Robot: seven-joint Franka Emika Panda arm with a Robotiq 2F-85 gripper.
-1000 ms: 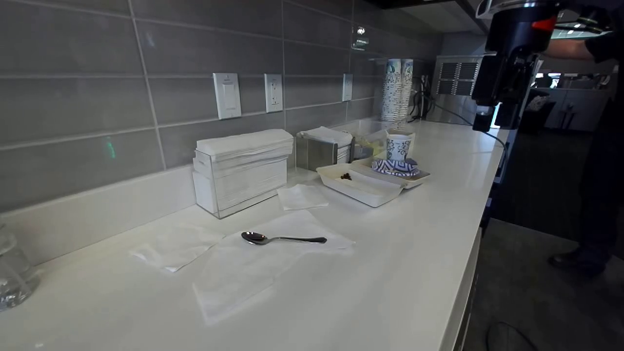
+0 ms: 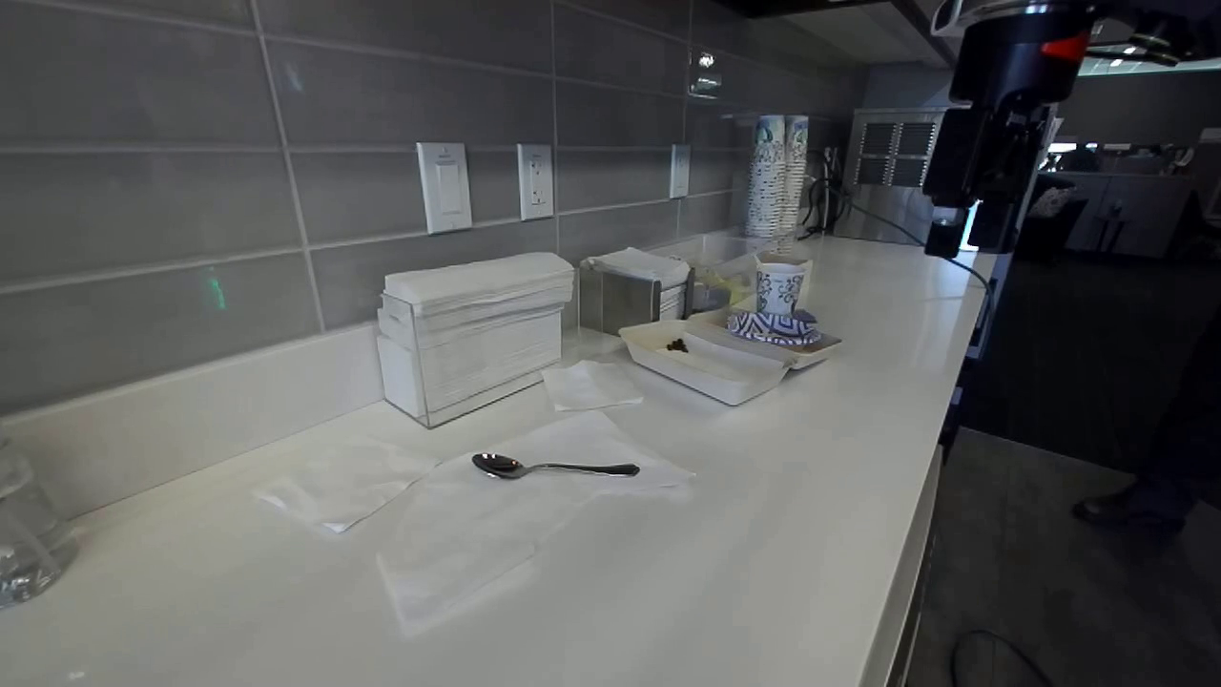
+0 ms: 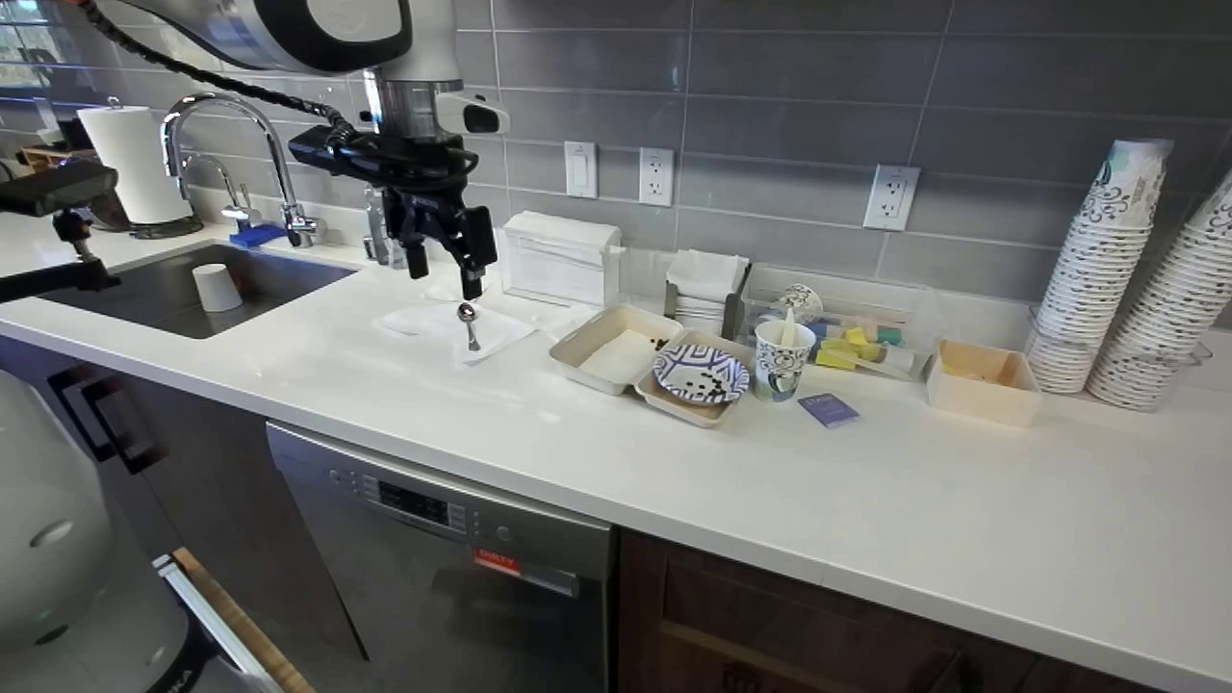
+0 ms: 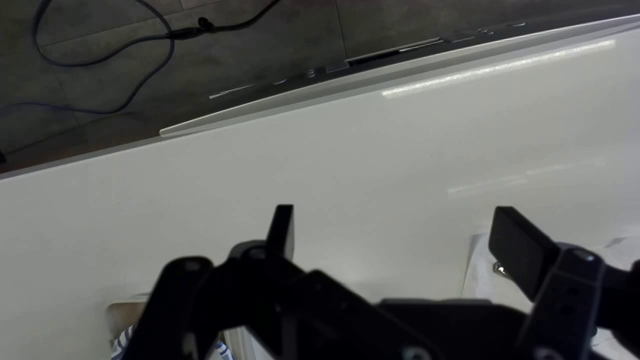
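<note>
High above the counter's front part hangs my gripper, its two fingers wide apart and only bare counter seen between them. A metal spoon [image 2: 555, 468] lies on flattened white napkins [image 2: 481, 550]; in the wrist view its tip peeks out beside one finger [image 4: 522, 252]. Farther along the counter is an open takeout box [image 3: 618, 348] with a few dark bits in it. A blue-and-white patterned bowl [image 3: 701, 374], holding dark bits, rests on the box's other half. Next to it stands a patterned paper cup [image 3: 782, 360] with a light stick-like thing inside.
Along the wall stand a napkin holder [image 3: 562, 256], a smaller napkin dispenser [image 3: 706, 277], a clear bin [image 3: 912, 306] and tall cup stacks [image 3: 1091, 271]. A sink [image 3: 150, 300] lies at the far left. The counter's front strip is clear.
The person in the background at right has shifted and their arm no longer shows. My gripper and the things on the counter look unmoved.
</note>
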